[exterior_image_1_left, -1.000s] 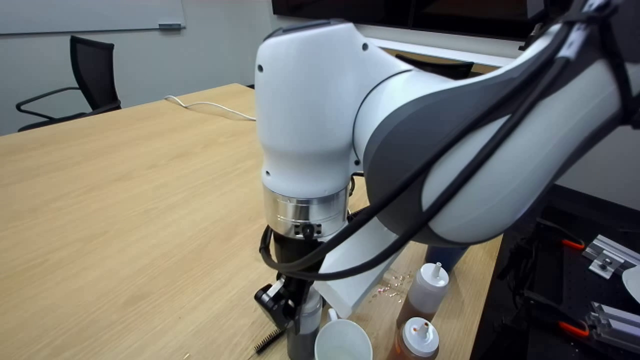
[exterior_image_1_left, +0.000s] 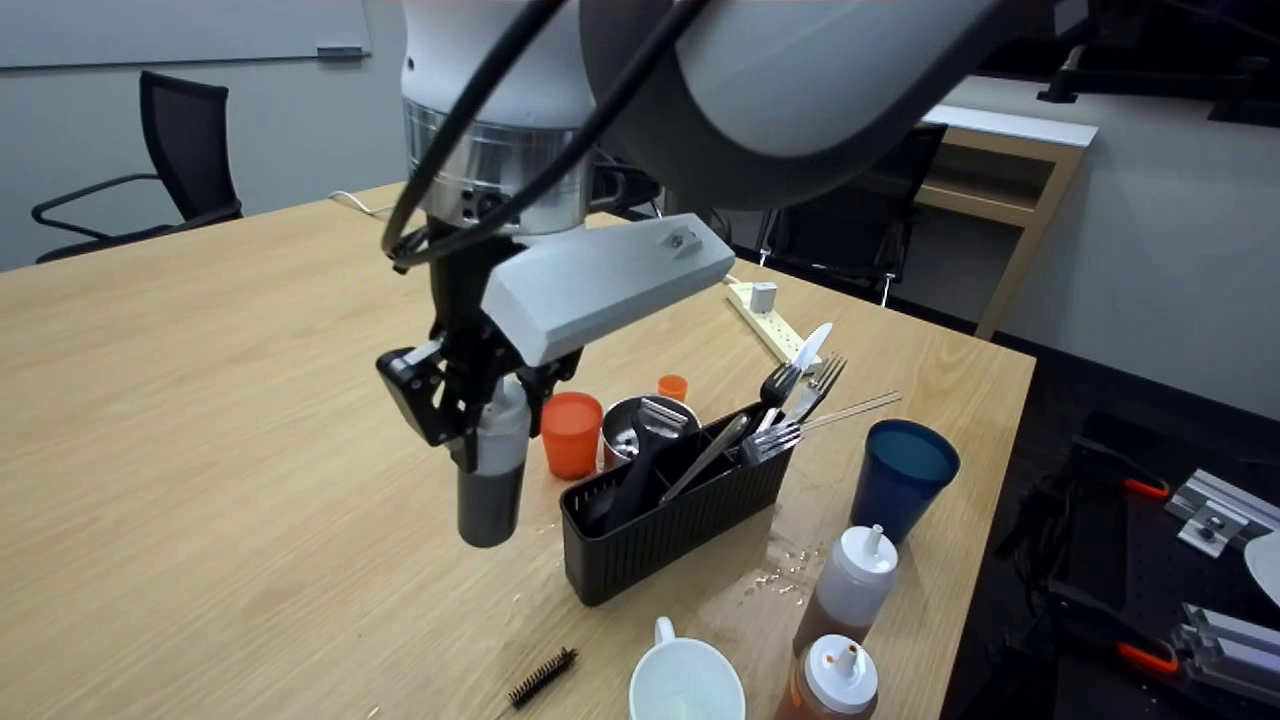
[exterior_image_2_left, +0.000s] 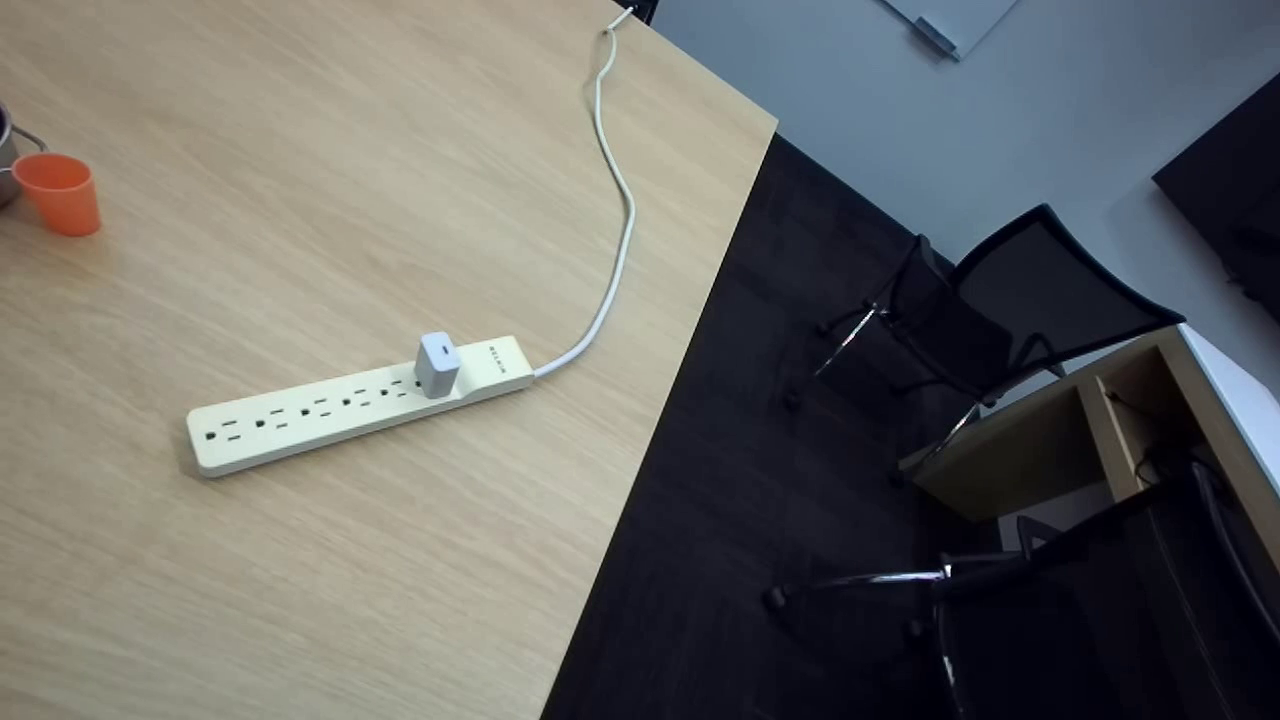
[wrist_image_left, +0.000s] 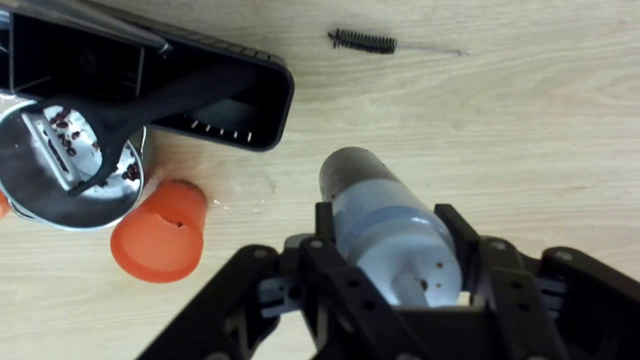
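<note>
A squeeze bottle (exterior_image_1_left: 492, 486) with dark contents and a whitish cap is held upright above the table, left of the black cutlery caddy (exterior_image_1_left: 672, 528). My gripper (exterior_image_1_left: 492, 408) is shut on its upper part. From the wrist, the bottle (wrist_image_left: 384, 210) sits between both fingers, its nozzle end toward the camera and its dark base pointing down to the bare wood. In exterior view 2 neither gripper nor bottle appears.
Beside the caddy stand an orange cup (wrist_image_left: 157, 234) and a metal pot (wrist_image_left: 72, 168) with dark bits inside. A white mug (exterior_image_1_left: 686, 684), two more squeeze bottles, a blue cup (exterior_image_1_left: 902, 474) and a small brush (exterior_image_1_left: 542, 677) occupy the near side. The table's left is clear.
My arm has risen with the bottle and shifted left and away from exterior view 1, from beside the mug. The caddy and cups behind are now uncovered; the mug and brush stayed put.
</note>
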